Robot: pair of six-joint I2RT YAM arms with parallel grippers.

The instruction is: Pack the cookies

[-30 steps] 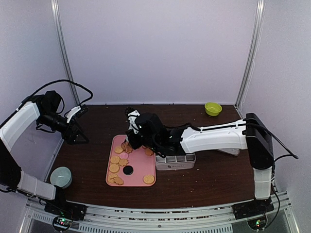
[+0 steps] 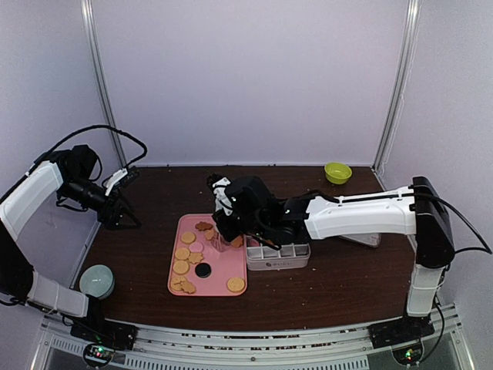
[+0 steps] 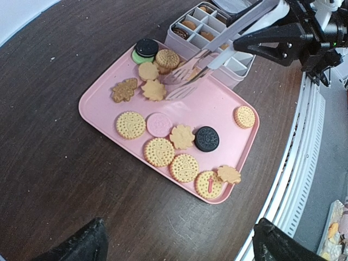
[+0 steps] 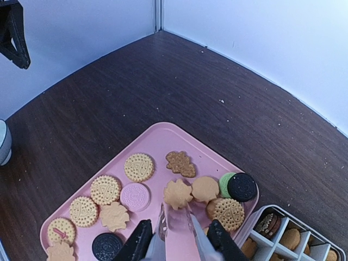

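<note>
The pink tray [image 2: 219, 277] holds round, flower and leaf cookies, a pink cookie [image 4: 135, 197] and dark ones [image 3: 206, 138]. The compartment box [image 2: 277, 262] beside it has some cookies inside. My right gripper is shut on tongs [image 3: 217, 60], whose tips are over the tray beside the flower cookies [image 3: 153, 89]. My left gripper [image 2: 123, 216] stands open, left of the tray; in the left wrist view its fingers [image 3: 81, 244] are spread with nothing between.
A pale blue bowl [image 2: 96, 281] sits at the front left, a green bowl [image 2: 337, 172] at the back right. A clear lid or tray [image 2: 362, 239] lies right of the box. The table behind the tray is clear.
My right arm has shifted rightward over the tray with the tongs. My left arm has stayed still.
</note>
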